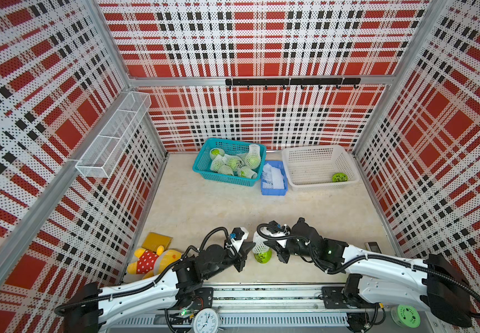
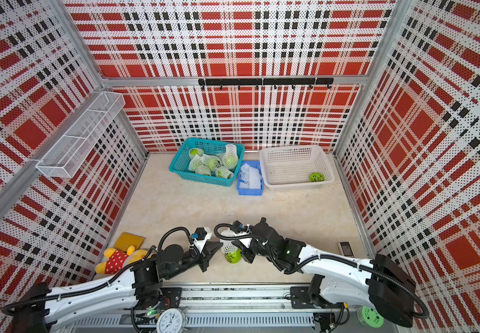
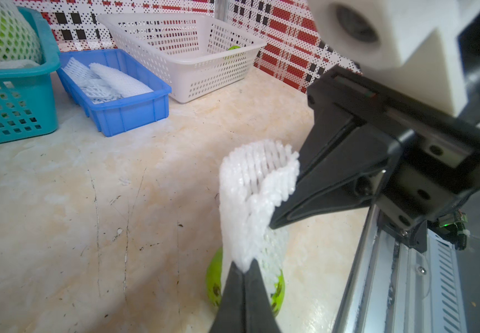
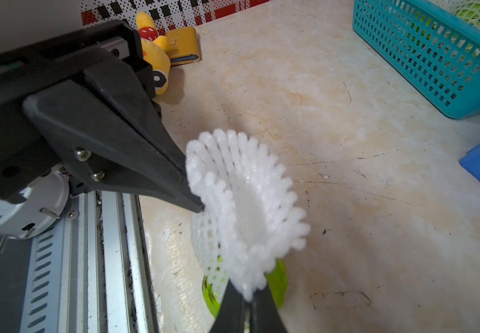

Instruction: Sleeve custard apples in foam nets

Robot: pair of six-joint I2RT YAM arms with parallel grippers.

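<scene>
A green custard apple [image 1: 262,256] stands on the table between my two arms. A white foam net [image 4: 245,216], held upright with its mouth open at the top, covers the fruit's upper part; green skin [image 3: 277,299] shows below it. My left gripper is shut on the net's rim from the left. On the opposite side, my right gripper is shut on the rim too. How far down the net reaches at the back of the fruit is hidden.
Behind stand a teal basket [image 1: 202,173] of netted fruit, a blue tray [image 1: 273,192] of foam nets and a white basket [image 1: 306,185] with one bare custard apple [image 1: 339,177]. A yellow toy [image 1: 162,260] and a wallet [image 1: 156,241] lie at left. The table's middle is otherwise clear.
</scene>
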